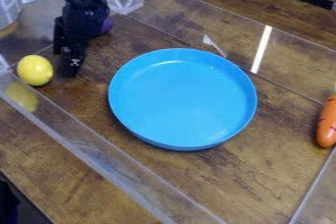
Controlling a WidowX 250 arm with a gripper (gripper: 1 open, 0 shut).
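Note:
My black gripper (pixel 71 53) hangs low at the upper left, just to the right of a yellow lemon (pixel 35 70), with its fingers open. A dark purple eggplant (pixel 105 26) sits partly hidden behind the gripper arm. A large blue plate (pixel 182 98) lies in the middle, to the right of the gripper.
An orange carrot-like object (pixel 327 120) lies at the right edge. Clear plastic walls border the wooden work surface on the left and front. The wood behind and right of the plate is mostly clear, apart from white tape (pixel 260 49).

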